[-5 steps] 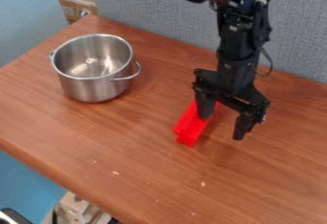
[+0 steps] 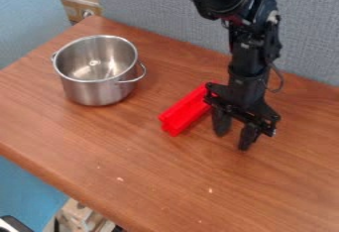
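Note:
A red oblong block (image 2: 181, 114) lies on the wooden table, right of the steel pot. My black gripper (image 2: 233, 132) is low over the table at the block's right end, its two fingers pointing down and apart. Part of the block's far end is behind the gripper; I cannot tell whether a finger touches it.
The steel pot (image 2: 101, 82) with side handles stands at the upper left of the table (image 2: 133, 167). The front and right of the table are clear. A grey padded wall is behind, a blue area to the left.
The red block has shifted left and turned, now lying more diagonally. My gripper has moved slightly down and varied its angle over the last second.

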